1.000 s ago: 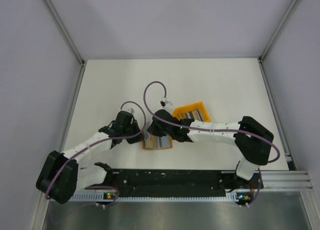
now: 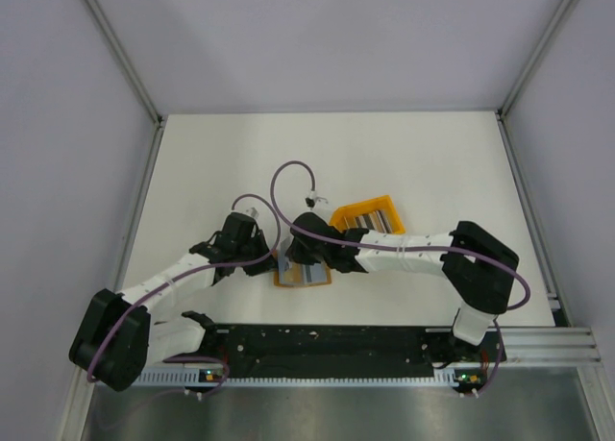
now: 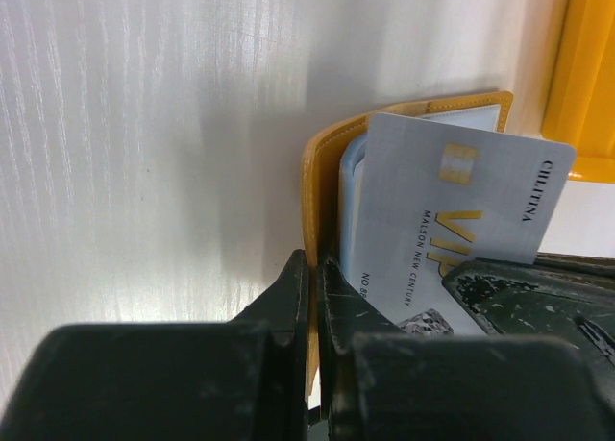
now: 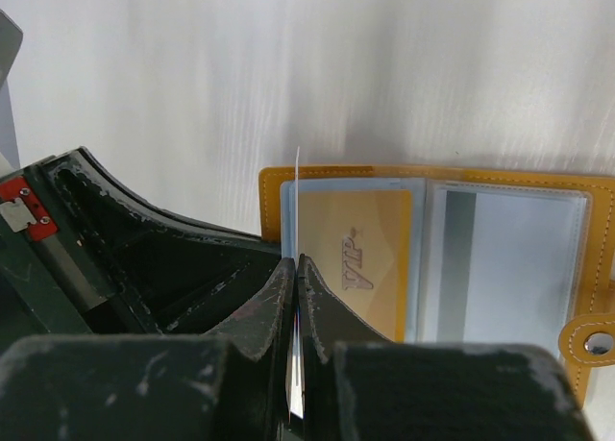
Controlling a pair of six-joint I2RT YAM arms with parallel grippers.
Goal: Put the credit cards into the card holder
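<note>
The card holder (image 4: 524, 179), tan-edged with clear pockets, lies open on the table. My left gripper is shut on its raised edge (image 3: 311, 186). A silver VIP card stands over the left pocket, and my right gripper is shut on it; in the right wrist view this card (image 4: 296, 210) shows as a thin upright line. Its lower end is hidden, so I cannot tell how deep it sits in the pocket. A gold VIP card (image 4: 370, 258) shows in that same pocket. The right-hand pocket (image 4: 514, 258) looks to hold no card.
An orange box (image 2: 386, 203) with several cards (image 2: 370, 221) in its slots stands behind and to the right of the holder. Both grippers are close together at the holder's left side. The table (image 2: 288, 138) is bare at the back and far right.
My right gripper has shifted slightly left and lower toward the holder, with the silver card in it. The left arm and the holder look unmoved.
</note>
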